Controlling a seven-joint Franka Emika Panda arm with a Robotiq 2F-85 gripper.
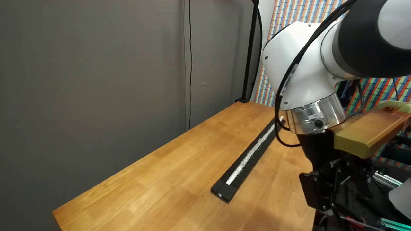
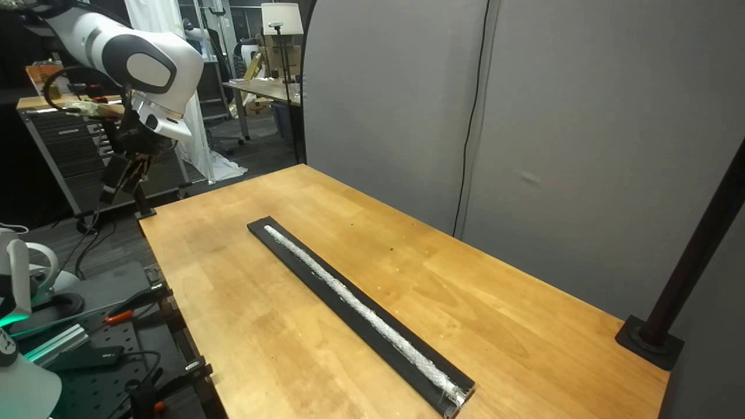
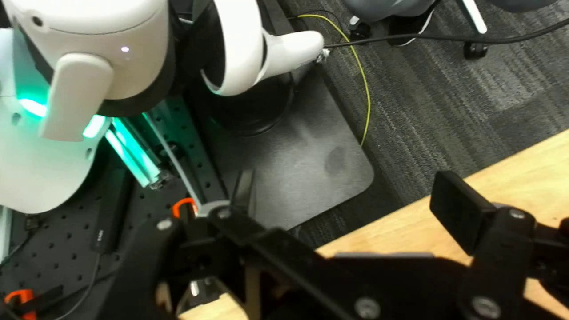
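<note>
A long black strip (image 1: 221, 187) with a white, rough-textured band (image 1: 250, 154) along its middle lies flat on the wooden table. It runs diagonally across the tabletop in exterior view 2, where the black strip (image 2: 259, 224) shows nearly whole. My gripper is open, its fingers wide apart and empty in the wrist view. It hangs off the table's side edge, clear of the strip. The strip does not show in the wrist view.
Bare wood of the table (image 2: 524, 307) surrounds the strip. A black post (image 2: 670, 279) stands at one corner. Beside the table, a dark perforated base plate (image 2: 105, 380) carries cables, clamps and the white robot base (image 3: 114, 48). A grey wall (image 1: 115, 77) borders the far side.
</note>
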